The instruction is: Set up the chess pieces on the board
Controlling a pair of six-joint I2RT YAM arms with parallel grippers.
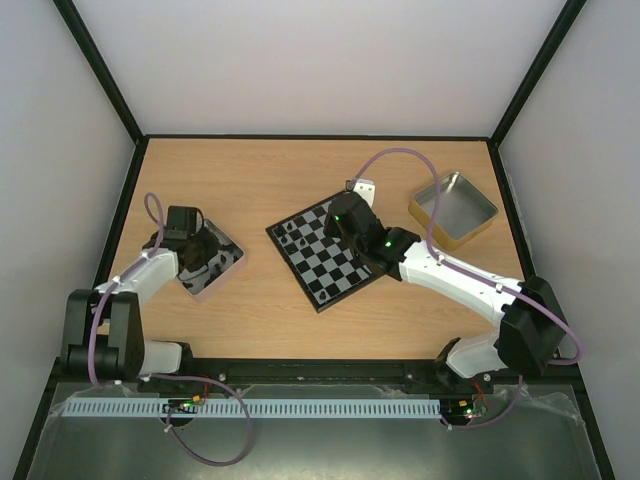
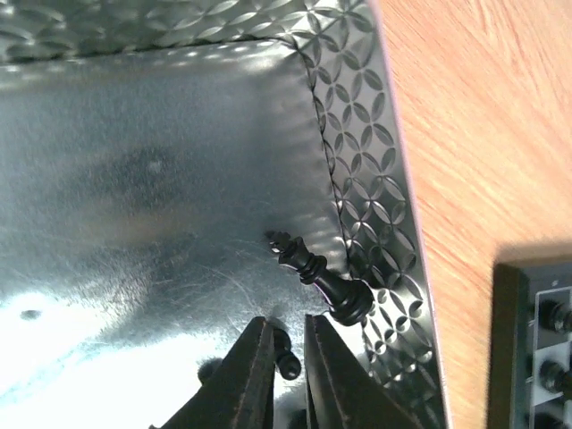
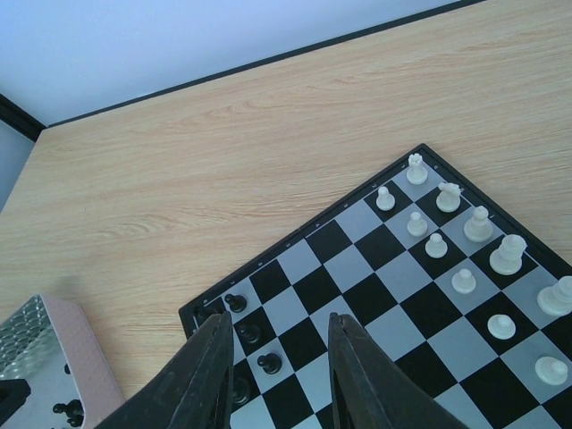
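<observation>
My left gripper hangs low over the pink-rimmed metal tray (image 1: 225,272); its fingertips are near a dark pawn (image 2: 288,363), with a black king (image 2: 335,288) lying just above them. Whether anything is between the fingers is unclear. My right gripper is part open above the chessboard (image 1: 310,293), with nothing visibly held. In the right wrist view white pieces (image 3: 478,223) stand along the board's far right side and several black pieces (image 3: 270,362) on its left part.
An empty gold-rimmed container (image 1: 455,210) sits at the back right. The wooden table (image 3: 134,206) is clear behind the board and tray, and at the front middle.
</observation>
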